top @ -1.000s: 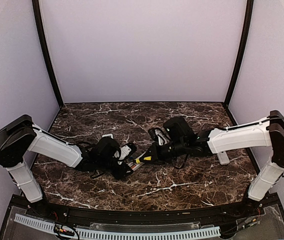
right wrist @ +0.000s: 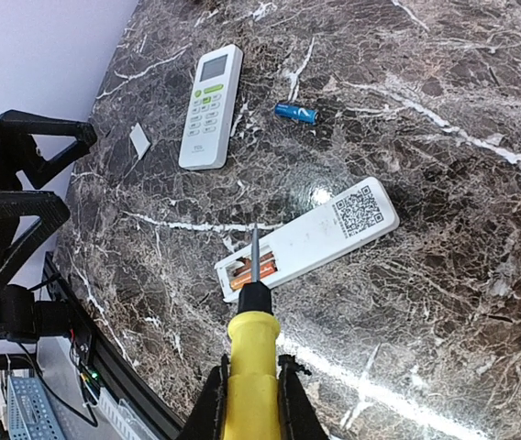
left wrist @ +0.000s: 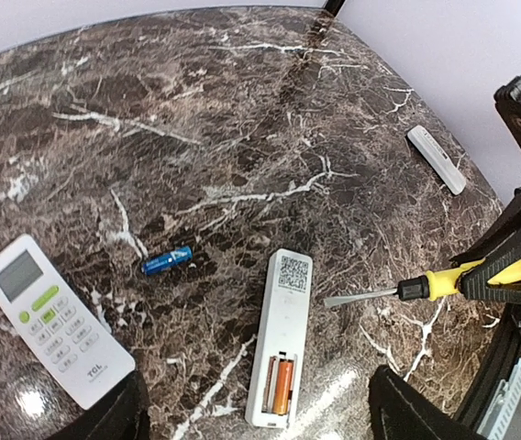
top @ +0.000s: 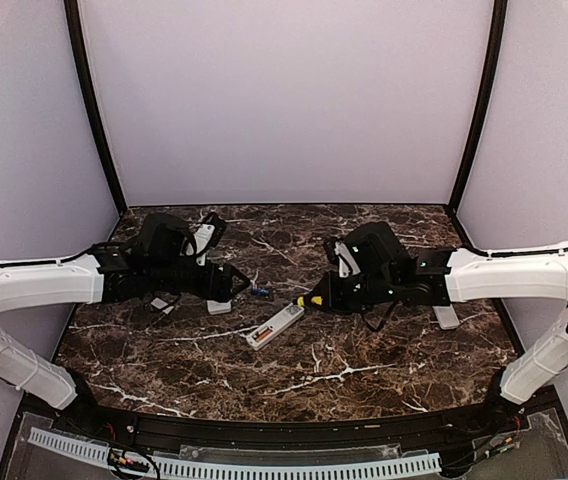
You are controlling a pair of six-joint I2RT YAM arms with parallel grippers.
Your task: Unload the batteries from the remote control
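Note:
A white remote [left wrist: 287,312] with a QR code lies back up on the dark marbled table, its battery slot uncovered. An orange battery [left wrist: 282,385] sits in that slot, and a blue battery [right wrist: 295,113] lies loose on the table beyond the remote. My right gripper is shut on the yellow handle of a screwdriver [right wrist: 253,335]. In the right wrist view the blade overlaps the slot; the left wrist view shows it to the right of the remote, apart from it. My left gripper [top: 229,252] stands open and empty, raised left of the remote.
Another white remote [left wrist: 59,321] with buttons lies face up at the left. Near the table's right side rests a narrow white piece [top: 447,316], and a small white piece [right wrist: 139,139] lies at the left. Free table surrounds the loose battery.
My left gripper has moved from the remote's near end back and to the left, leaving the remote and blue battery in view. My right gripper, still with the screwdriver, has drawn back to the right.

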